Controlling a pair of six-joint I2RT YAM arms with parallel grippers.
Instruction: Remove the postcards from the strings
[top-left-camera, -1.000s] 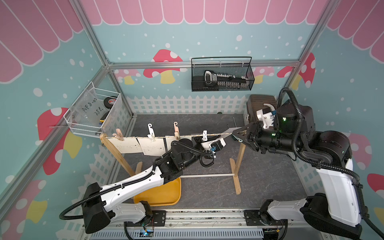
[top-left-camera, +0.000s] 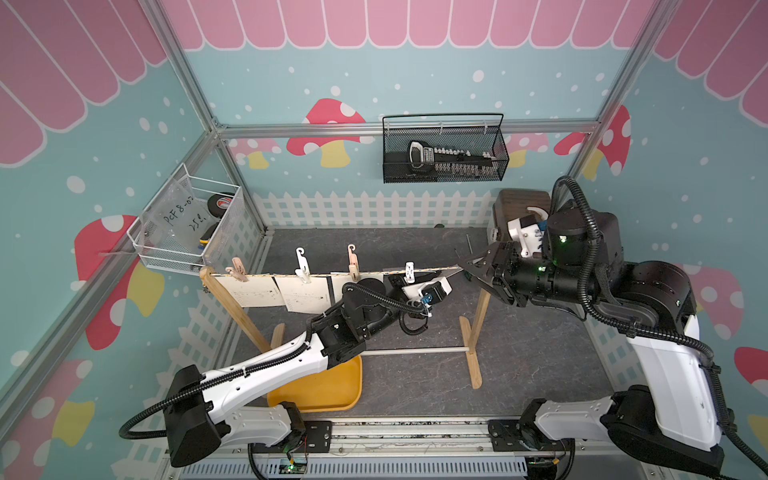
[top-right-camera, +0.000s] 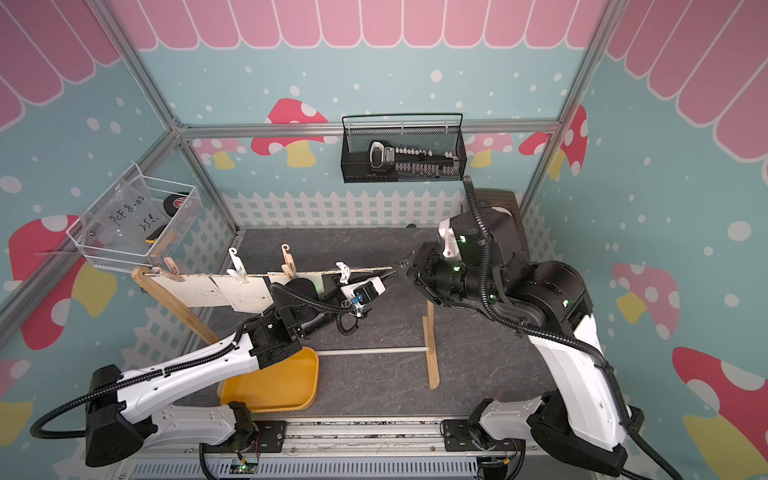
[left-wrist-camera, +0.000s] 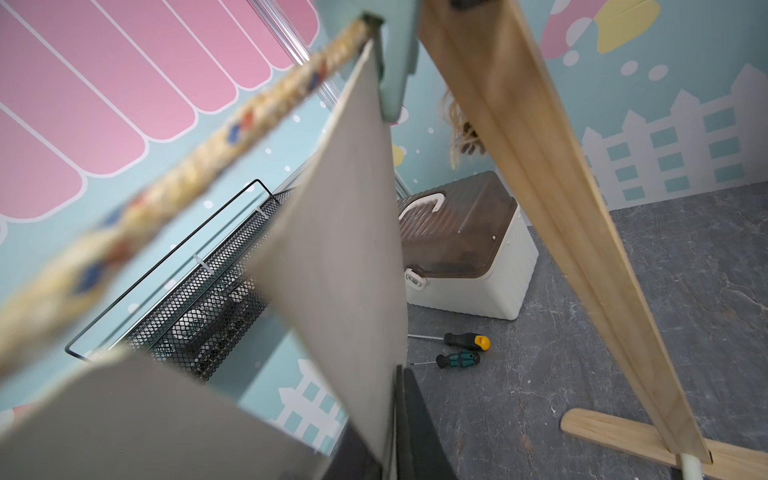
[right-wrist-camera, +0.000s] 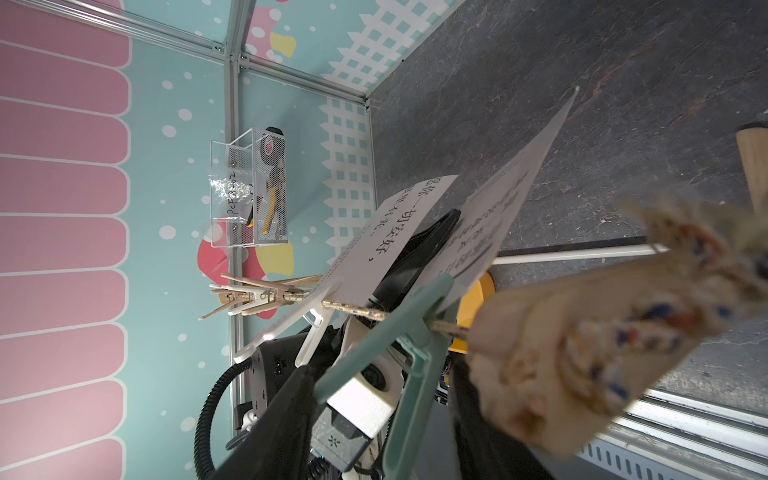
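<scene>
At the right end of the string (right-wrist-camera: 357, 310) my right gripper stands part open around a green clothespin (right-wrist-camera: 416, 352). Its left finger is close to one handle, and a gap shows on the other side. The clothespin is still at the string, over the top of the rightmost postcard (right-wrist-camera: 500, 212). In the left wrist view, that card (left-wrist-camera: 352, 232) runs down between the fingers of my left gripper, which is shut on it. Farther left hang more postcards (top-left-camera: 307, 293), held by pink and white clothespins (top-left-camera: 353, 262). The left arm partly hides the middle cards.
A wooden post (left-wrist-camera: 576, 216) of the rack stands close by the right gripper. A yellow tray (top-left-camera: 320, 385) lies below the left arm. Two screwdrivers (left-wrist-camera: 460, 341) and a lidded box (left-wrist-camera: 464, 240) are at the back right. Free table lies front right.
The right gripper's fingers have spread apart at the clothespin, and the right arm has shifted slightly. The rightmost card looks narrower from above. The left arm has stayed put.
</scene>
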